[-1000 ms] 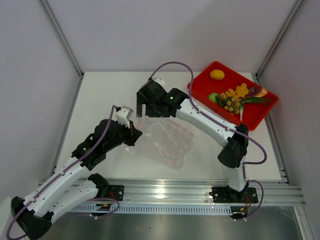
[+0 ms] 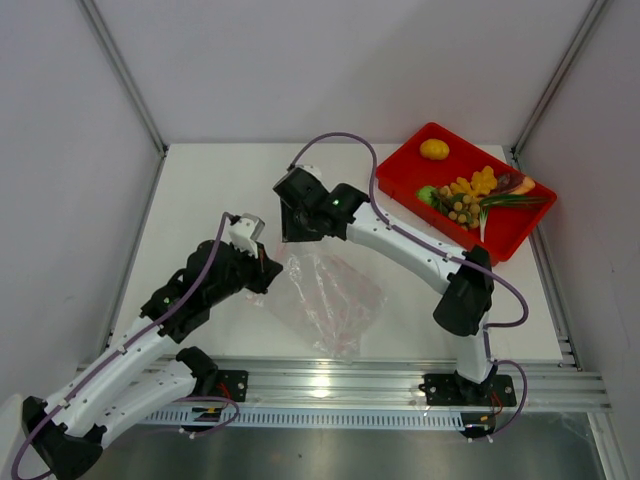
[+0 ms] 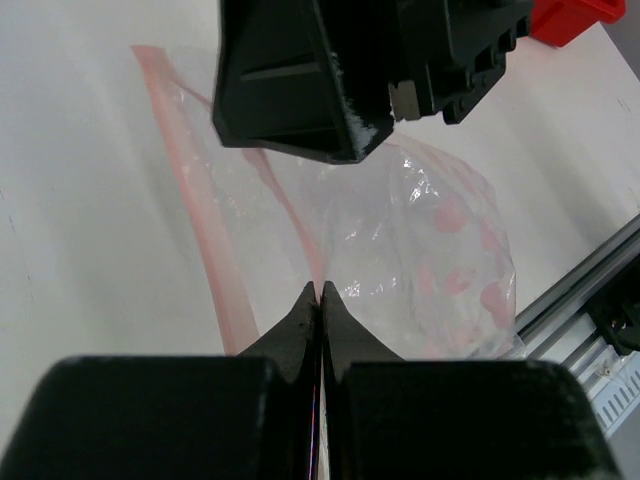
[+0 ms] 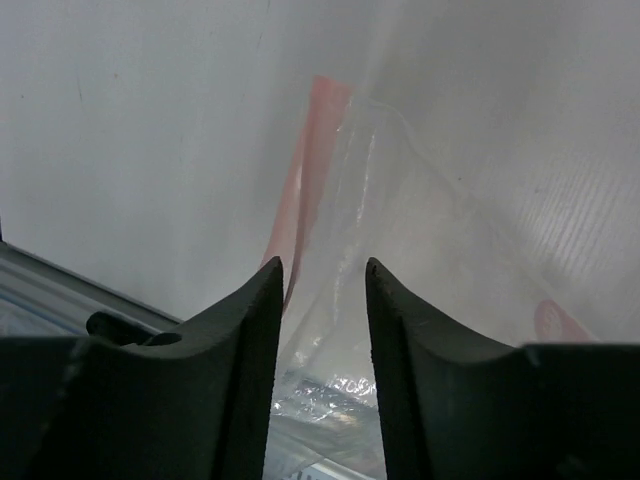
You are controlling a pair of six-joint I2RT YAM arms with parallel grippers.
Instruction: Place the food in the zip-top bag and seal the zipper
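Note:
A clear zip top bag (image 2: 335, 300) with pink spots and a pink strip along its mouth lies at the table's middle. My left gripper is shut on the mouth edge of that bag, whose pink strip (image 3: 290, 210) runs into the fingertips. Above the far part of the mouth is my right gripper, partly open, with the bag's film and pink edge (image 4: 318, 150) showing between and beyond its fingers. Whether it touches the film I cannot tell. The food (image 2: 470, 195) rests in a red bin at the back right.
The red bin (image 2: 400, 180) holds several toy foods, including a yellow one (image 2: 434, 149) at its back. My right arm (image 2: 410, 245) crosses between bin and bag. Left of the bag, the white table (image 2: 195, 220) is bare. A metal rail (image 2: 320, 380) borders the front.
My right gripper has come slightly toward the table's front and its fingers have narrowed. The bag has crumpled and shifted a little. The left arm has stayed nearly still.

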